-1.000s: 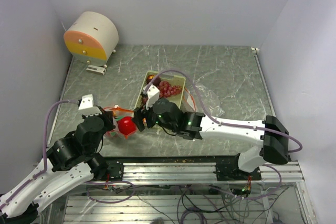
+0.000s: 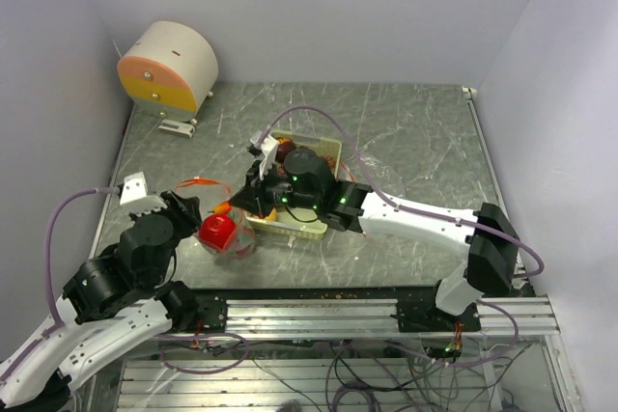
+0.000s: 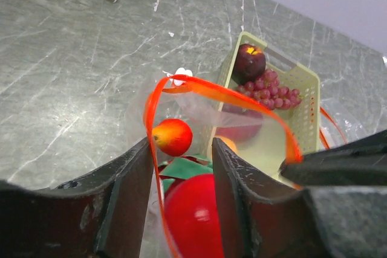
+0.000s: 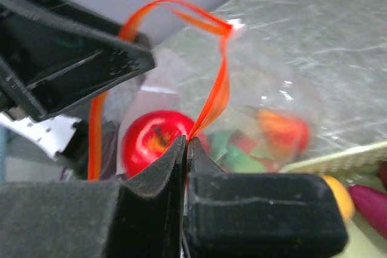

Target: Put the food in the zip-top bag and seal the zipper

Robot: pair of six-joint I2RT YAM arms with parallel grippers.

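The clear zip top bag (image 3: 205,104) gapes at its orange-edged mouth, with a large red food piece (image 3: 193,219), something green (image 3: 184,167) and a smaller orange-red piece (image 3: 173,137) in it. My right gripper is shut on the orange edge; a thin orange line shows between its fingers. On the opposite side of the mouth, my left gripper stands part open, its fingers apart. The orange strip runs along its left finger (image 3: 130,191); nothing is clamped. In the top view the red piece (image 2: 217,232) lies between both grippers.
A pale green basket (image 3: 311,98) behind the bag holds grapes (image 3: 269,92) and a dark round fruit (image 3: 250,61). Another clear bag (image 2: 372,166) lies right of it. A round-topped box (image 2: 169,65) stands at the back left. The back and right of the table are otherwise clear.
My left gripper has shifted left and toward the front. The right gripper has moved slightly left, and the red piece with the bag has moved left too.
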